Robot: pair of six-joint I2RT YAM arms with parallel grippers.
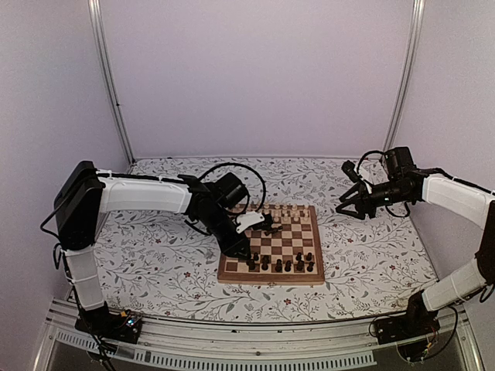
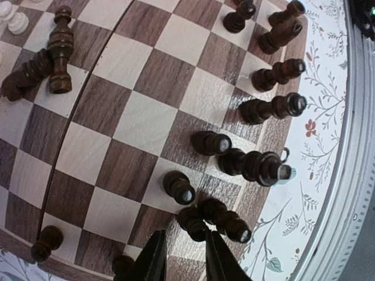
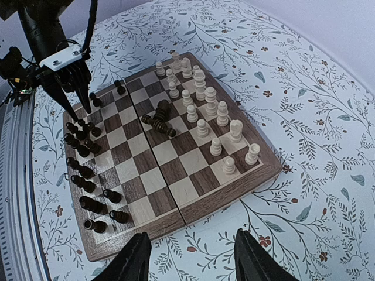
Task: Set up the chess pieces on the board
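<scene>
The wooden chessboard (image 1: 271, 243) has dark pieces along its near side and white pieces (image 3: 211, 99) along the far side. Two dark pieces (image 2: 60, 52) lie on their sides mid-board. My left gripper hangs low over the near left of the board, fingers parted just by a dark pawn (image 2: 193, 225) and beside a taller piece (image 2: 225, 219); I see nothing clearly held. My right gripper stands open and empty, off the board to the right, above the table.
Patterned table surface (image 1: 155, 263) is clear around the board. Walls enclose the table at back and sides. The left arm reaches across the board's left part.
</scene>
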